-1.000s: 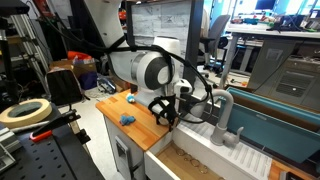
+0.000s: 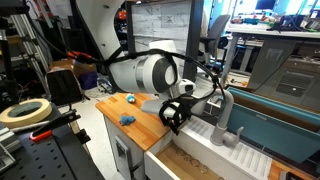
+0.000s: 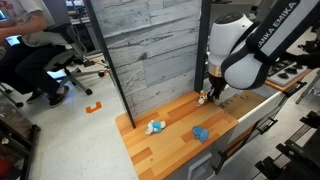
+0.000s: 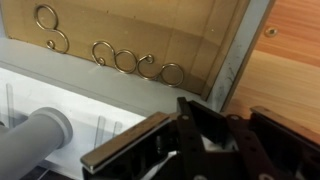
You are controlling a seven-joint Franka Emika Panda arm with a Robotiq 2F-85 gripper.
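Note:
In exterior view 1 my dark gripper (image 2: 174,126) reaches down to the far-left corner of an open compartment, where the wooden counter (image 2: 135,133) ends. The wrist view shows its black fingers (image 4: 125,148) low in the picture, close to the grey rim (image 4: 245,45) between the counter and the compartment. They look closed around something, but the arm and the fingers hide what it is. Several curled wire pieces (image 4: 125,60) lie on the compartment's brown floor (image 4: 190,25), beyond the fingertips and apart from them.
A grey tap (image 2: 222,115) rises from the white ledge (image 2: 235,150) beside the compartment. Blue cloth (image 3: 201,133) and a small stuffed toy lie on the counter, whose middle is clear. A blue-walled trough (image 2: 265,120) runs behind.
My arm's white body has shifted slightly right and lower over the counter. The gripper end stays near the same corner, only slightly lower. The objects on the counter have not moved.

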